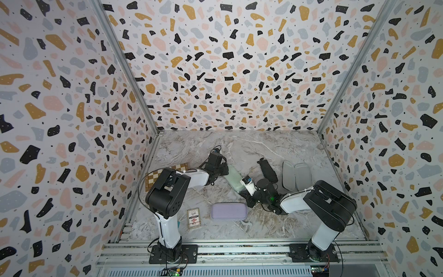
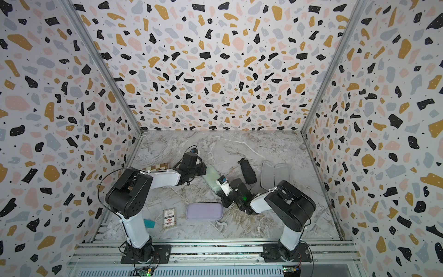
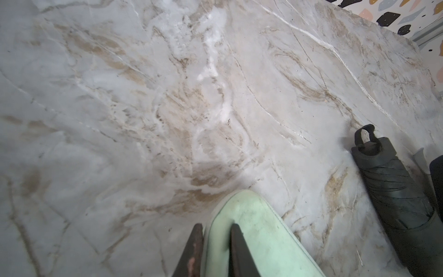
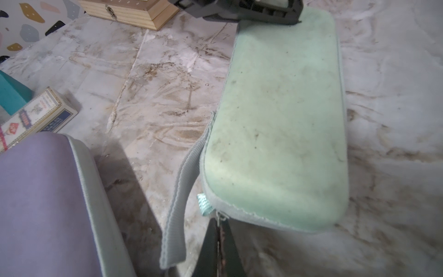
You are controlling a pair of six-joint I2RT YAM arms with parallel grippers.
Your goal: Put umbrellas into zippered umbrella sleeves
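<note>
A pale green zippered sleeve [image 4: 281, 129] lies closed and slanted between my two grippers. At its far end, my left gripper has one finger on either side of the sleeve's rounded edge; whether both press on it is unclear. My right gripper is shut at the near corner, its tips at the small zipper pull [image 4: 222, 215]. Whether the pull is pinched between them is hard to make out. A folded black umbrella [image 3: 392, 198] rests on the table to the right, apart from the sleeve.
A closed purple sleeve [image 1: 229, 211] sits near the front, left of my right gripper. Farther right is an opened grey sleeve [image 1: 303, 175]. A small printed box [image 1: 193, 218], a teal object [image 2: 149, 223] and a wooden box [image 4: 124, 9] lie leftward. The back of the table is clear.
</note>
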